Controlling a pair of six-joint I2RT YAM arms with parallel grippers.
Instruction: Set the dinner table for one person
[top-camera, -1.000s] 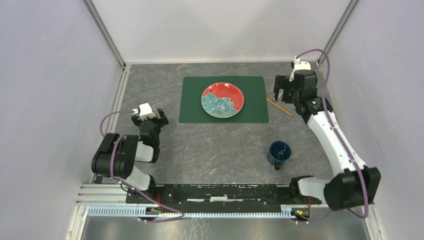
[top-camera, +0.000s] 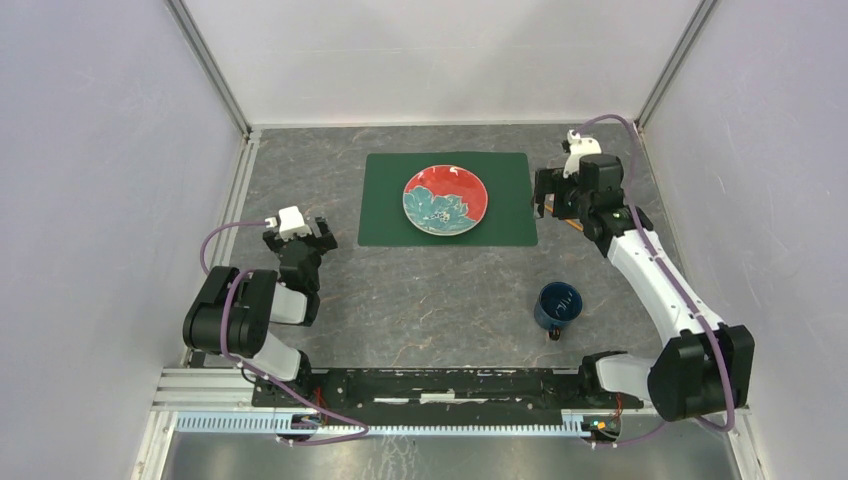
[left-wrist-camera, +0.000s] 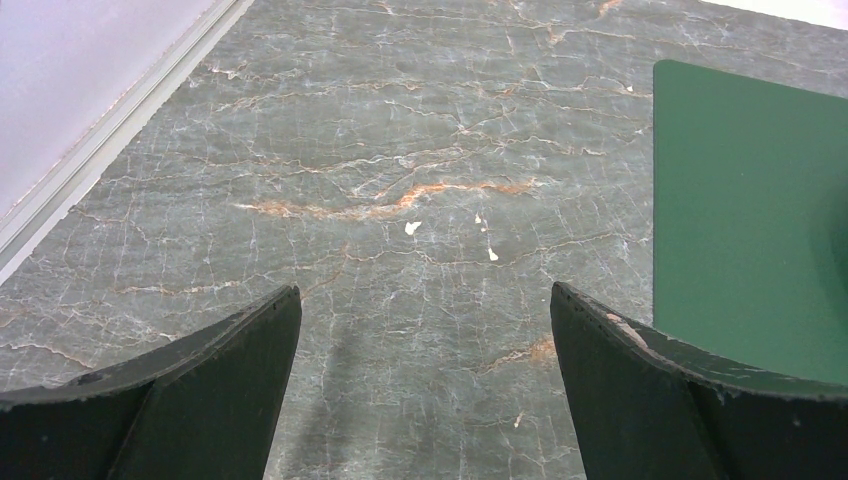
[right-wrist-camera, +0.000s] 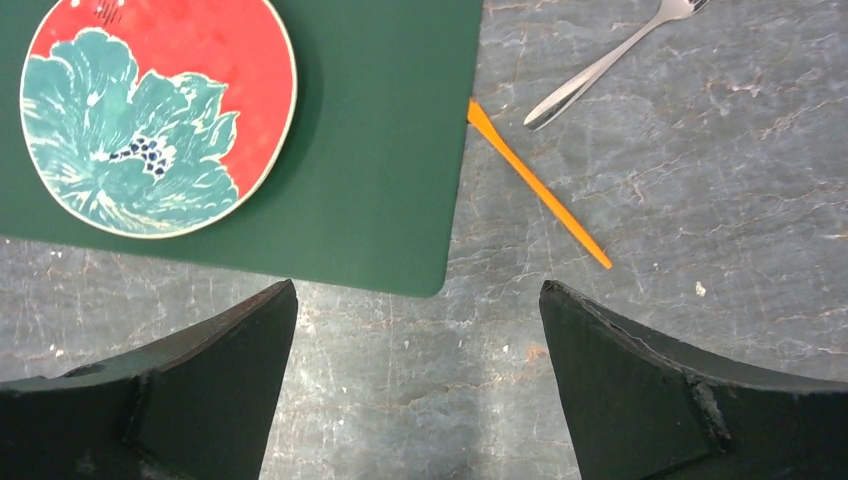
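Observation:
A red plate with a teal flower (top-camera: 446, 200) rests on the green placemat (top-camera: 510, 225). Right of the mat, a thin orange utensil (right-wrist-camera: 540, 185) lies slanted on the table, one end at the mat's edge. Beyond it, the right wrist view shows a silver fork (right-wrist-camera: 605, 65), its tines cut off by the frame. My right gripper is open and empty above the table by the mat's right side, covering part of the orange utensil from above. A dark blue mug (top-camera: 558, 306) stands near the front right. My left gripper hangs open and empty left of the mat.
Grey marbled table (top-camera: 440, 300) is bare in front of the placemat and also to its left. White walls (top-camera: 440, 60) close in the back and both sides. The mug's handle points toward the front edge.
My right gripper has shifted left and slightly toward the front, now hiding part of the orange utensil in the top view. The left arm, plate, mat and mug have stayed put.

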